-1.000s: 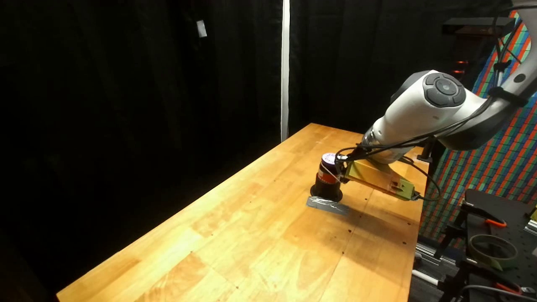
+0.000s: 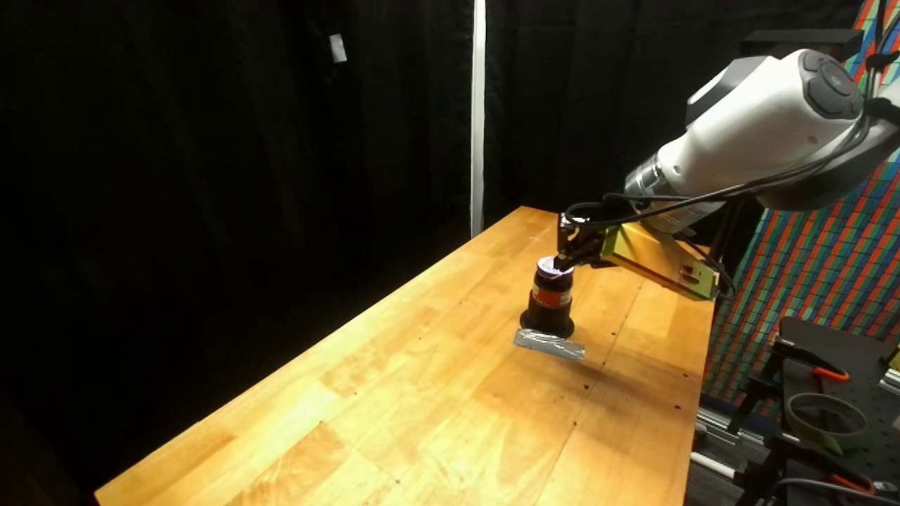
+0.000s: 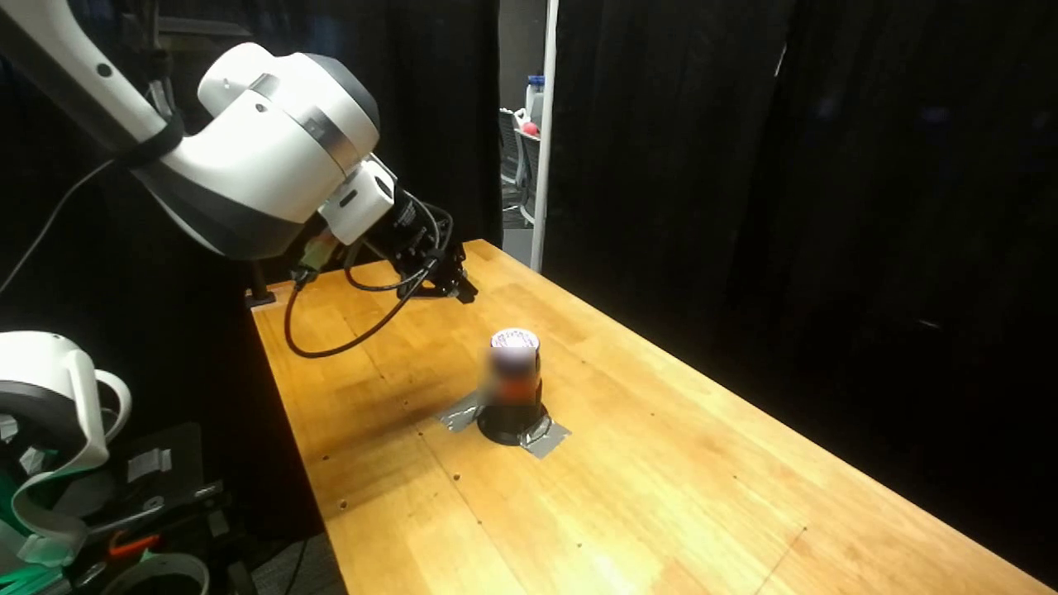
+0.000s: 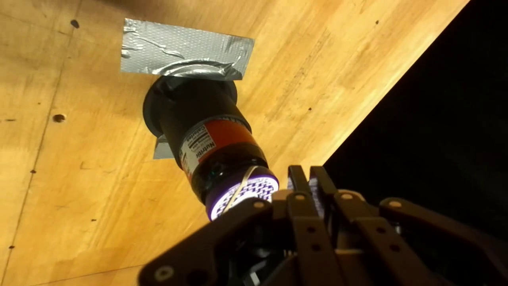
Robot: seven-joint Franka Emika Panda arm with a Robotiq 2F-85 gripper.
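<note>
A dark jar (image 4: pixel 231 155) with an orange label and a purple-rimmed white lid (image 4: pixel 252 190) stands in a black round holder (image 4: pixel 200 100) on the wooden table. One thin tan band (image 4: pixel 240 188) crosses the lid in the wrist view; its lower run passes out of sight behind the gripper parts. My gripper is a little open, with a narrow gap between its fingers and no object clearly held there. From exterior view 2, the gripper (image 3: pixel 470 291) appears above the table, behind and left of the jar (image 3: pixel 515 372), clear of it.
Silver tape (image 4: pixel 188 47) fixes the holder to the table (image 2: pixel 405 371). Most of the tabletop is bare. Cables (image 3: pixel 347 349) hang in loops from my wrist. A dark curtain lines the table's far side.
My arm has risen and drawn back, lifting the gripper from beside the jar's upper part to above lid height. The thin band stretched across the jar's side no longer shows there.
</note>
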